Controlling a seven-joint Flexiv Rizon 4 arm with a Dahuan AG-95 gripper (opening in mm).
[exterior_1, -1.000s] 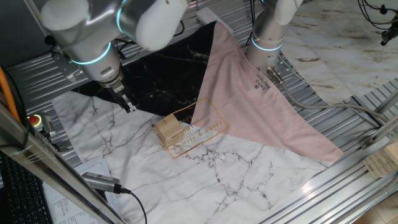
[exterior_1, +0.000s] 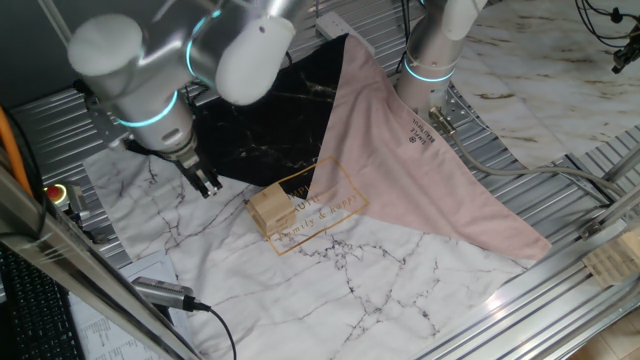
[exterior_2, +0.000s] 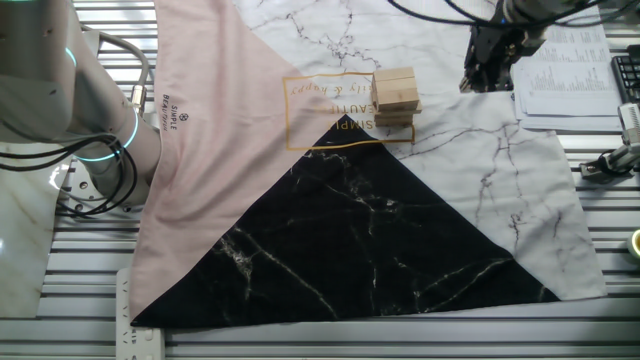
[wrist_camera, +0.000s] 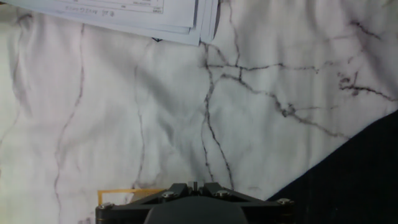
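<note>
Light wooden blocks (exterior_1: 270, 208) sit stacked on the cloth, at the gold-printed frame near where the black, pink and white areas meet. From the other side, the stack (exterior_2: 397, 92) shows a larger block on top of thinner pieces. My gripper (exterior_1: 211, 188) hangs over the white marble part of the cloth, to the left of the blocks and apart from them. In the wrist view the fingertips of the gripper come together at the bottom edge; it is shut, with nothing visible between them. The blocks are outside the wrist view.
The cloth (exterior_1: 400, 290) lies spread with soft wrinkles, its white area mostly clear. Printed papers (exterior_2: 568, 80) lie beside my gripper's side of the cloth. A metal post (exterior_1: 90, 265) and a cabled device (exterior_1: 165, 293) stand at the left front.
My arm has shifted a little, and the gripper is now slightly lower in exterior view 1. The blocks and the cloth have not moved.
</note>
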